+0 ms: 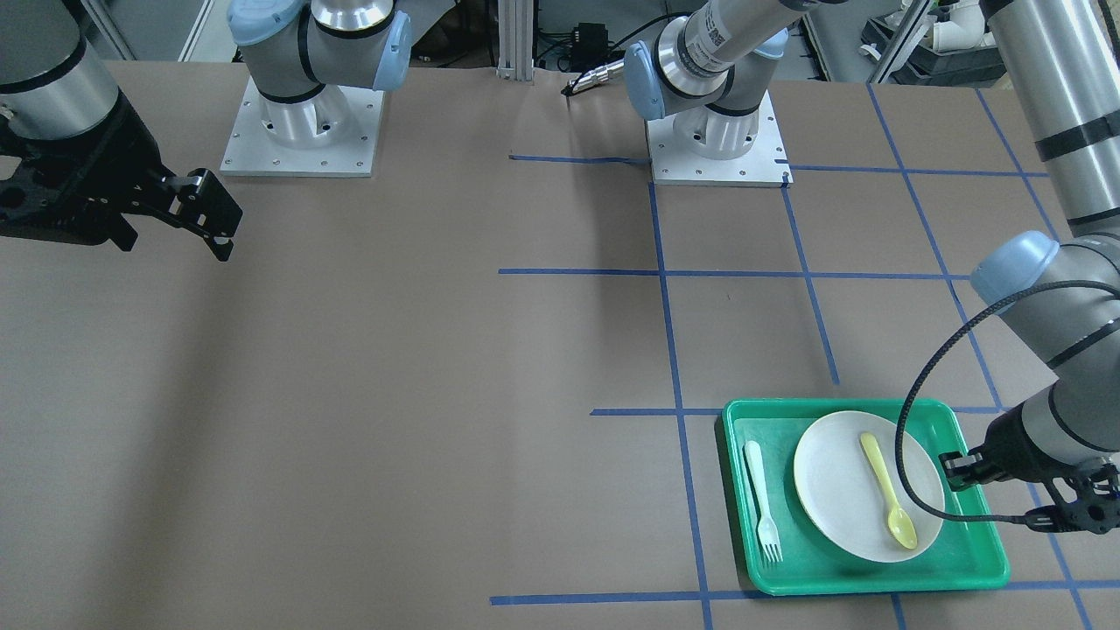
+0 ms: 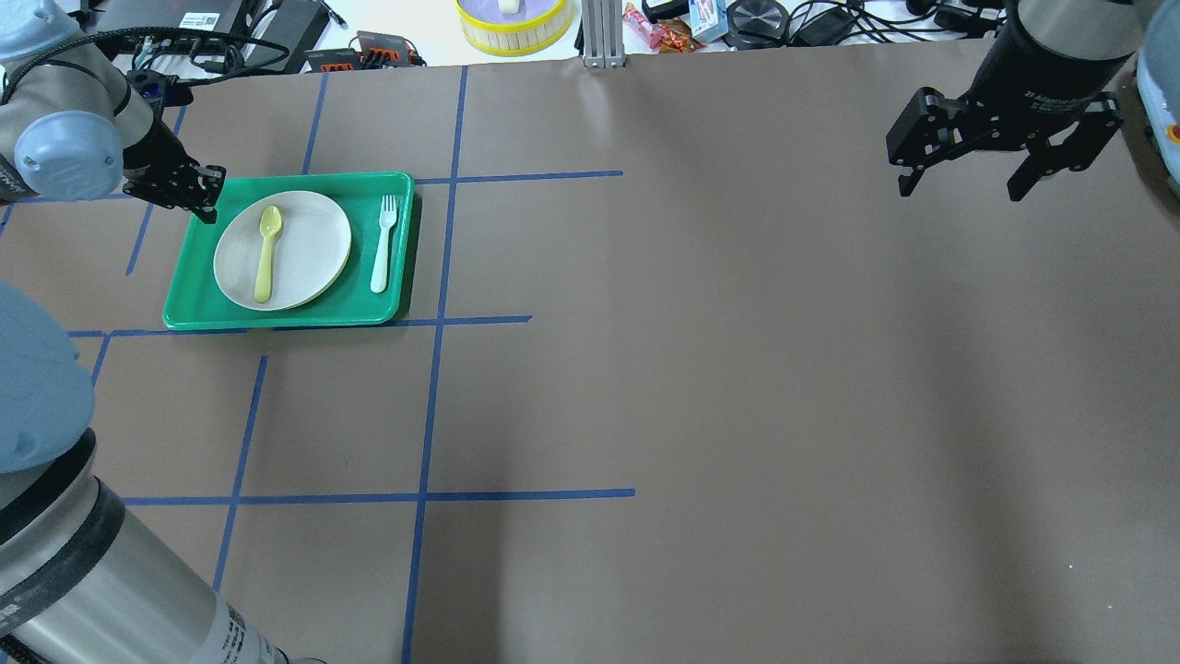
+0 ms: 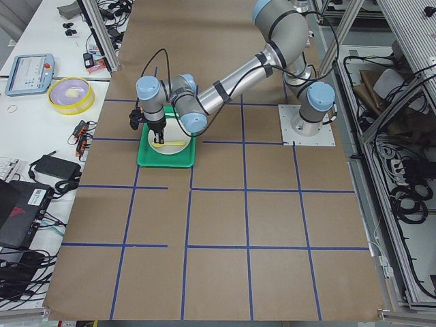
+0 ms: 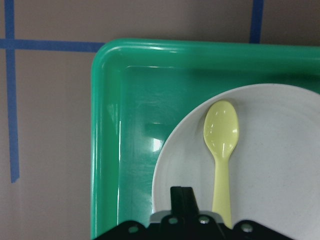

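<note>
A green tray (image 1: 798, 567) holds a white plate (image 1: 840, 493) with a yellow spoon (image 1: 899, 516) lying across it; beside the plate on the tray lies a white fork (image 1: 767, 520). My gripper (image 2: 205, 205) is above the tray's edge at the spoon-bowl side of the plate in the top view. In the left wrist view, its black tips (image 4: 182, 200) are over the plate, left of the spoon (image 4: 221, 135), and look shut, with nothing visible between them.
A second arm's black gripper (image 2: 996, 144) hangs over the opposite side of the table. The middle of the taped table is bare. A yellow round container (image 2: 509, 33), devices and cables lie on a white side table.
</note>
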